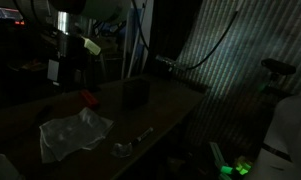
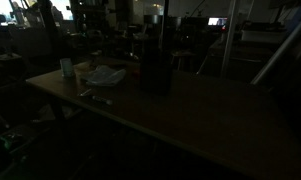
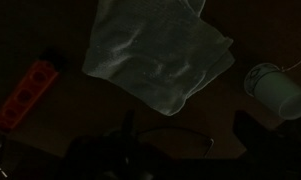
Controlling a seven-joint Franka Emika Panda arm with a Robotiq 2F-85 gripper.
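Observation:
The scene is very dark. In the wrist view, the two dark fingers of my gripper reach up from the bottom edge, set wide apart with nothing visible between them. Beyond them lies a crumpled grey-white cloth (image 3: 155, 55), flat on the table. In exterior view 1 the same cloth (image 1: 74, 134) is at the table's near left, with my gripper (image 1: 60, 70) above and behind it, clear of the tabletop. A red piece with round holes (image 3: 27, 94) lies left in the wrist view; a pale cup (image 3: 281, 94) is at the right.
A dark box (image 1: 135, 93) stands on the table behind the cloth. Near the table's front edge lies a small shiny item with a handle (image 1: 123, 149). Bare tabletop (image 2: 220, 105) stretches to the right in exterior view 2.

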